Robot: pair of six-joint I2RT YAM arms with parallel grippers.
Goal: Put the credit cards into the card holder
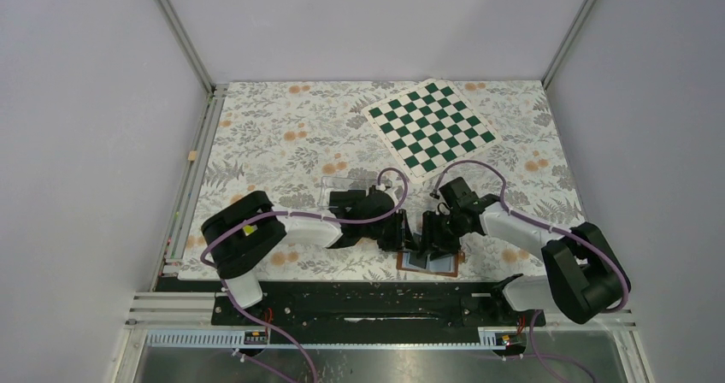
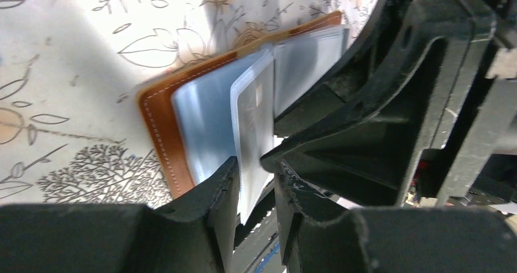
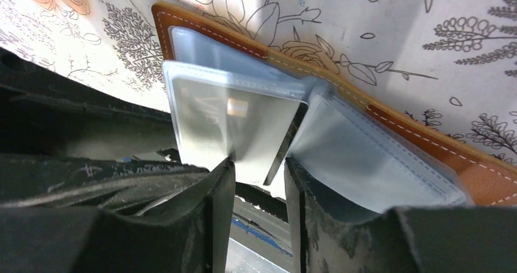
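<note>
The brown card holder lies open at the table's front edge, clear sleeves facing up, under both grippers. A clear sleeve stands slightly lifted over the left half. My left gripper has its fingertips at that sleeve's lower edge. My right gripper is at the same sleeve from the other side, fingertips near its edge. Both look narrowly parted; whether anything is between their fingers is unclear. I cannot tell individual cards from sleeves.
A clear container with dark contents sits behind my left arm. A green checkered board lies at the back right. The back left of the table is clear.
</note>
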